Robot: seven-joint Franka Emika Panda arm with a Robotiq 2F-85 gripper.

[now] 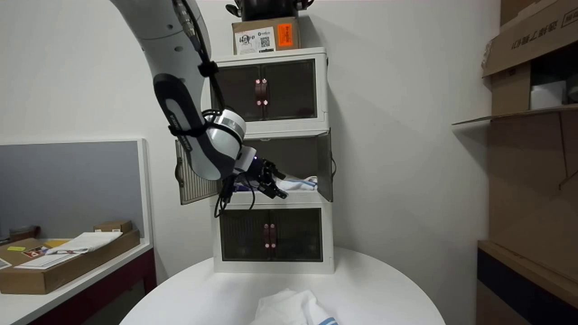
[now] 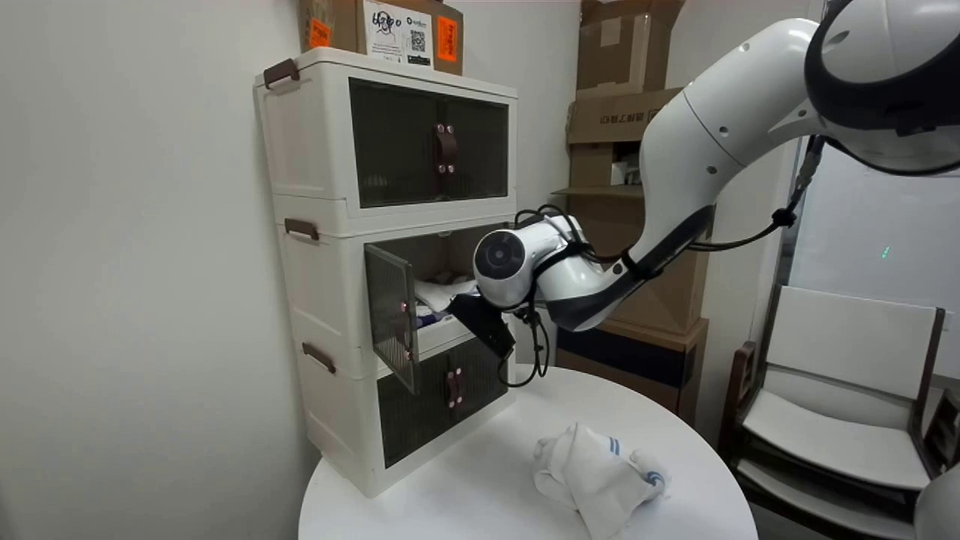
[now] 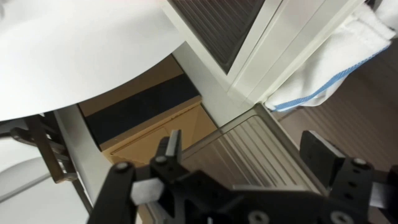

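My gripper is open, its two fingers wide apart. In exterior view 1 it is at the front of the cabinet's middle compartment (image 1: 287,150), whose two doors stand swung out. The right door (image 1: 325,166) shows in the wrist view as a ribbed translucent panel (image 3: 253,145) that appears between the fingers from this angle; whether they touch it I cannot tell. Inside the compartment lies a white towel (image 3: 313,82) with a blue stripe. Another white towel (image 2: 594,477) with blue marks lies crumpled on the round white table (image 2: 432,513). The left door (image 2: 392,315) is open, too.
The upper doors (image 1: 263,92) and lower doors (image 1: 271,234) of the cabinet are closed. A cardboard box (image 1: 266,35) and a black pot (image 1: 269,9) sit on top. Cardboard boxes stand at the right, and the table around the towel is clear.
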